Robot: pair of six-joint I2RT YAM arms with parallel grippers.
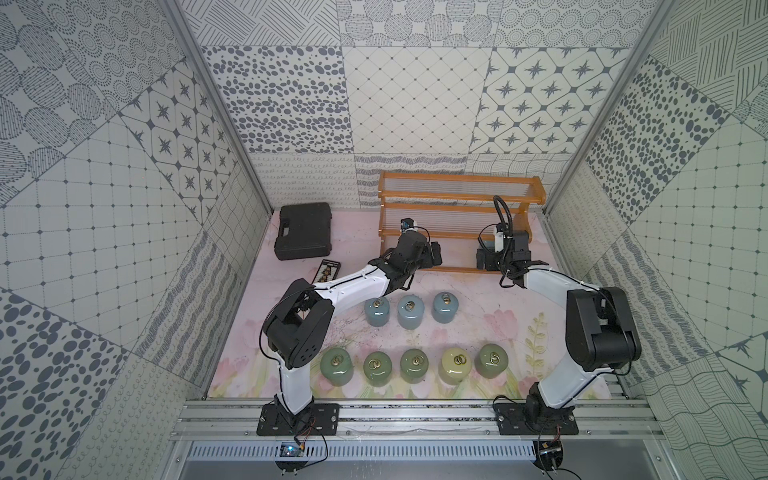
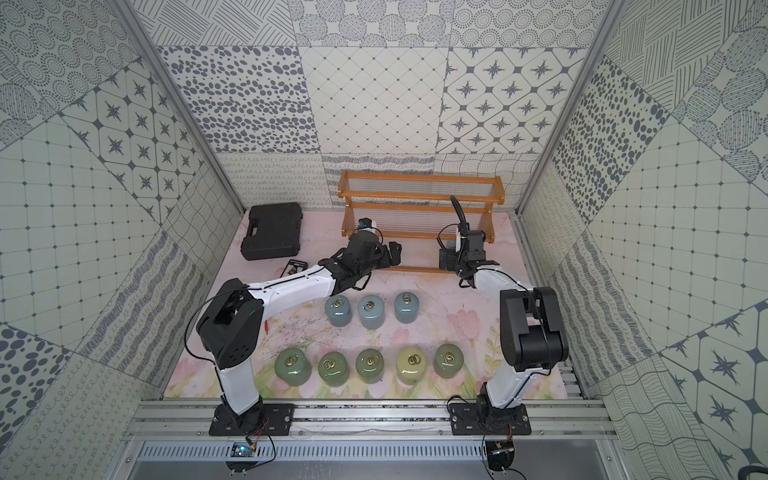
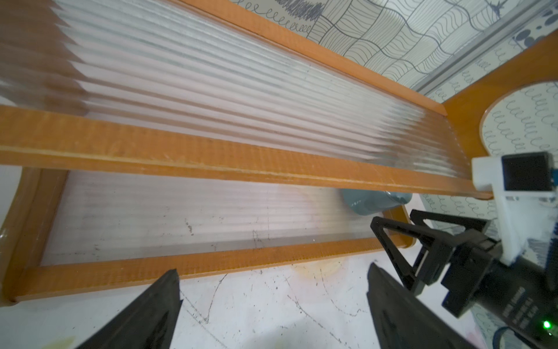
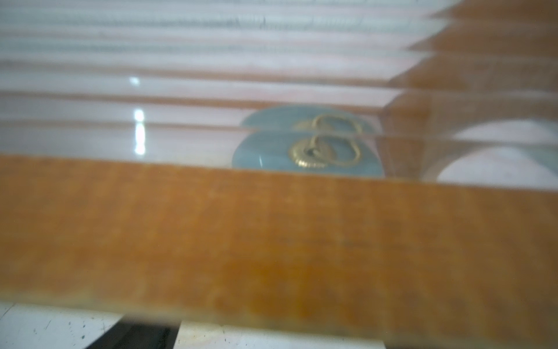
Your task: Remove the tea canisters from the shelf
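One blue canister stands on the bottom level of the wooden shelf, at its right end. In the right wrist view its lid with a gold ring shows through the ribbed clear board. My right gripper is open at the shelf's right end, close to that canister; whether it touches is hidden. My left gripper hangs open and empty before the shelf's bottom rail. Three blue canisters stand in a row on the table. Nearer the front edge are several green canisters and a yellow-green one.
A black case and a small dark tray lie at the left. In the right wrist view a wooden rail crosses close before the camera. Free table lies right of the blue row.
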